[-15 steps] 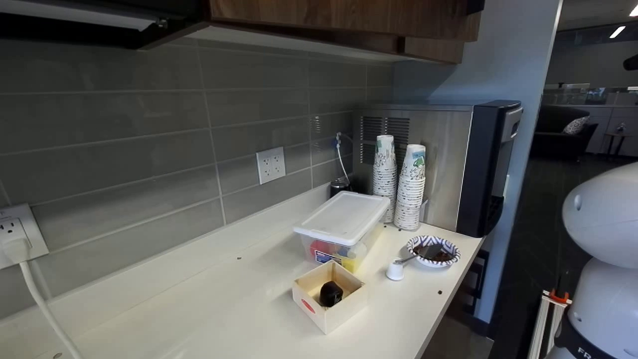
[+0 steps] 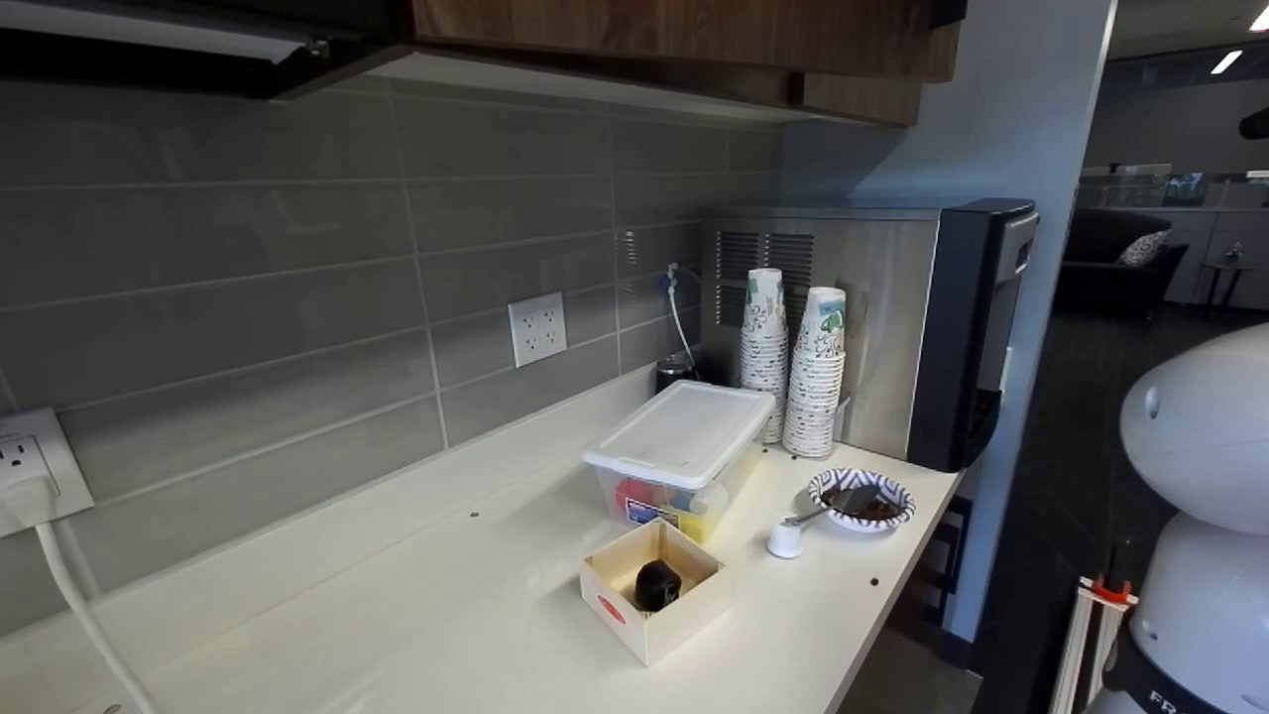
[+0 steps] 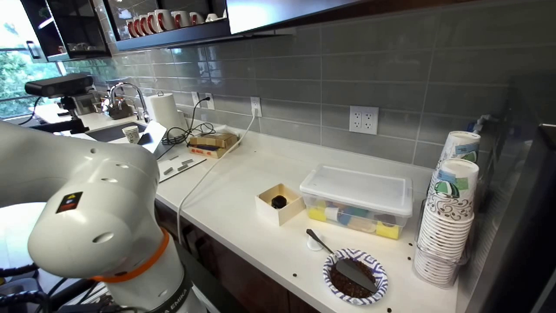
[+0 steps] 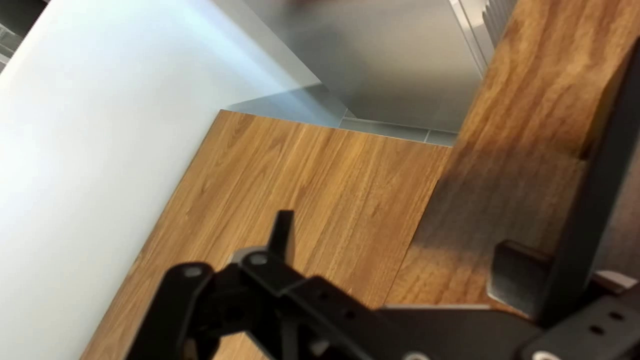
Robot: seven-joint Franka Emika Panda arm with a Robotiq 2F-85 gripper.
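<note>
In the wrist view my gripper stands open, its two dark fingers wide apart with nothing between them. Beyond it are the wooden cabinet panels [image 4: 324,180]; no counter objects appear there. On the counter, a patterned bowl [image 3: 333,277] holds dark brown bits, and a dark spatula [image 3: 354,274] rests in it, its handle over a small white cup [image 2: 785,537]. A pale open-topped wooden box [image 2: 654,637] has a black object [image 2: 656,585] inside. Both exterior views show the arm [image 3: 99,208] away from these things, without the gripper in sight.
A clear lidded bin [image 3: 357,198] of colourful items stands behind the box. Two stacks of paper cups [image 2: 812,381] are near the steel machine [image 2: 880,333]. Dark crumbs dot the counter [image 2: 404,595]. A white cable [image 3: 208,169] crosses the counter, which is largely bare left of the box.
</note>
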